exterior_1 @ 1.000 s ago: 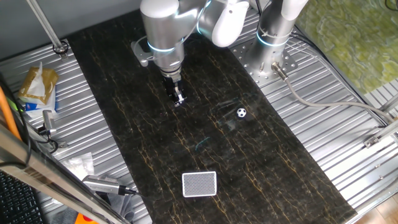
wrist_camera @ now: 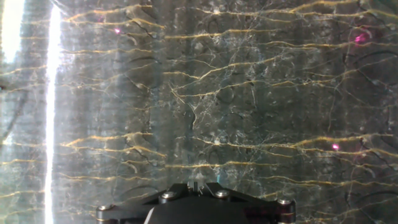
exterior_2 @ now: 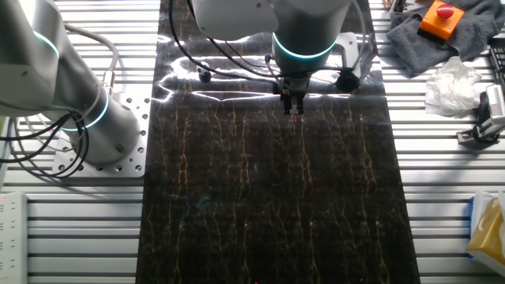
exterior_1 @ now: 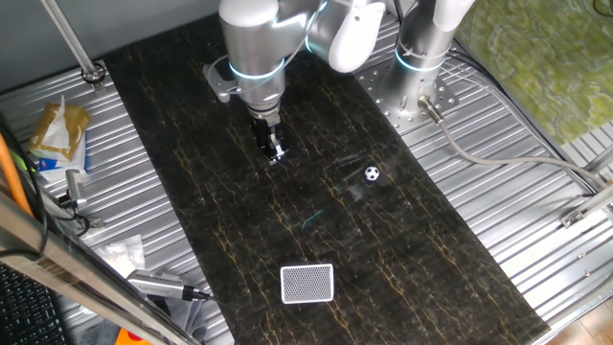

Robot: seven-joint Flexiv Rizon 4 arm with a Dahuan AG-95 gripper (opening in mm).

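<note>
My gripper (exterior_1: 277, 156) hangs over the dark marbled board, in its far half, fingers pointing down. In the wrist view its black fingers (wrist_camera: 180, 188) come together at the bottom edge; they look shut, with no object visible between them. A small black-and-white soccer ball (exterior_1: 372, 173) rests on the board to the right of the gripper, well apart from it. Nearer the front lies a white rectangular tray with a mesh-like bottom (exterior_1: 306, 284), nothing visible in it. The ball also shows in exterior view 2, left of the gripper; the tray shows in neither of the other two views.
The marbled board (exterior_2: 237, 213) is bare over most of its surface. Ribbed metal tabletop flanks it. A tissue pack (exterior_1: 59, 129) and metal frame stand left, the arm's base (exterior_1: 410, 91) and a cable right. An orange box with a red button (exterior_2: 440, 17) lies off the board.
The upper arm has shifted slightly to the right in exterior view 1, while the gripper's tips stay at almost the same spot. Ball and tray have not moved.
</note>
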